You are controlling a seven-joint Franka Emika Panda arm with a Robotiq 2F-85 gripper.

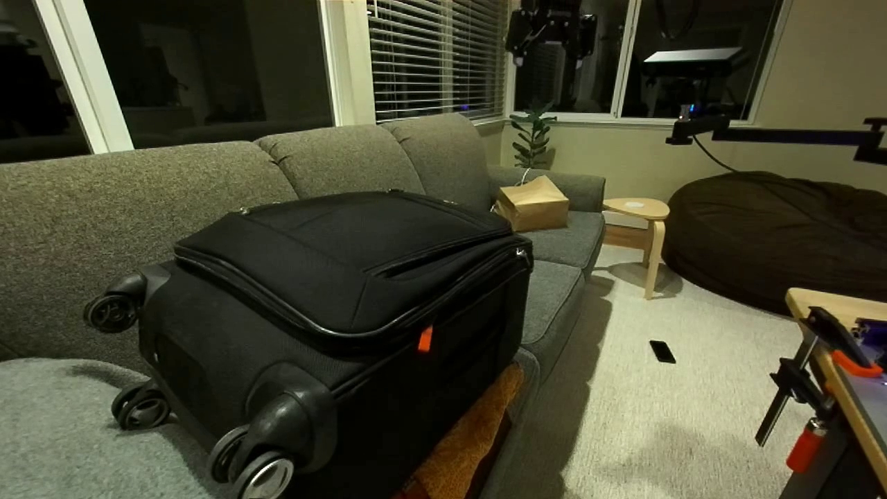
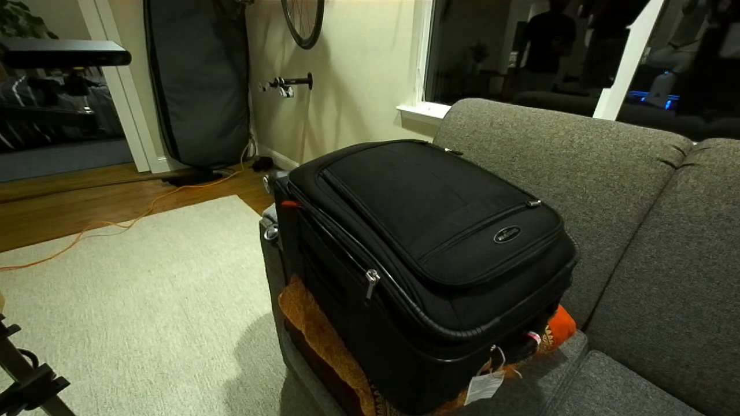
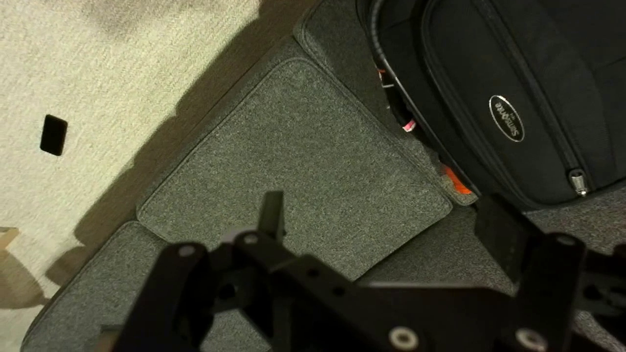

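My gripper (image 1: 549, 59) hangs high in exterior view 1, in front of the far window and well above the couch. In the wrist view its two fingers (image 3: 271, 214) stand wide apart, with only grey couch cushion visible between them. A black soft-sided suitcase (image 1: 357, 266) lies on the couch, its wheels toward exterior view 1. Its oval logo and a silver zipper pull (image 3: 578, 183) show at the upper right of the wrist view. Another zipper pull (image 2: 372, 278) hangs at the side edge in exterior view 2. The gripper touches none of these.
The grey couch (image 1: 553, 291) has bare cushions beyond the suitcase. A brown paper bag (image 1: 533, 205) sits at its far end, near a small wooden stool (image 1: 638, 208). A black phone (image 1: 662, 352) lies on the carpet. A clamped table edge (image 1: 840, 374) is at right.
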